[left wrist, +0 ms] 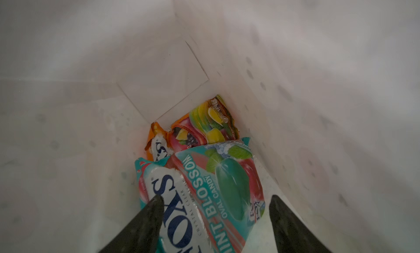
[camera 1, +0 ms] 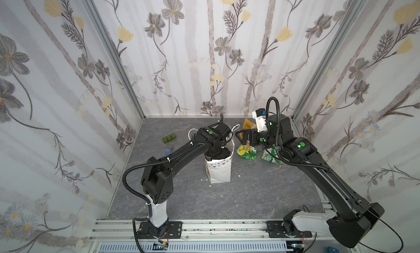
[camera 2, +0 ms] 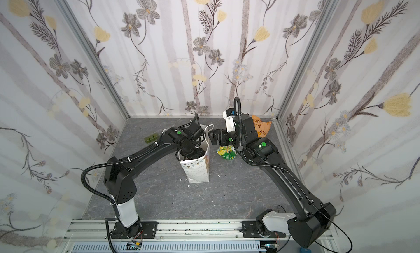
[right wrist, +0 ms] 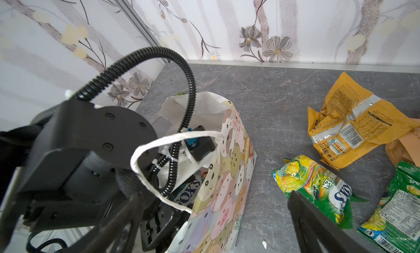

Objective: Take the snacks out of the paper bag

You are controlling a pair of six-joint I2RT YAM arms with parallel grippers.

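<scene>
The white paper bag (camera 1: 218, 170) stands upright near the table's middle, its animal-print side (right wrist: 227, 183) showing in the right wrist view. My left gripper is down inside it, part open. A teal-and-white FOX'S mint candy bag (left wrist: 205, 196) reaches up between its fingers; I cannot tell whether they touch it. Behind that lies a second, orange and fruit-coloured candy bag (left wrist: 201, 126) on the bag's floor. Just right of the paper bag, my right gripper is open with nothing between its fingers, hanging above the table.
Right of the bag lie a green-yellow FOX'S snack (right wrist: 317, 187), an orange packet (right wrist: 354, 121) and another green packet (right wrist: 398, 209). On the left side are a green packet (camera 1: 168, 138) and a small blue item (camera 1: 168, 151). The front table area is mostly clear.
</scene>
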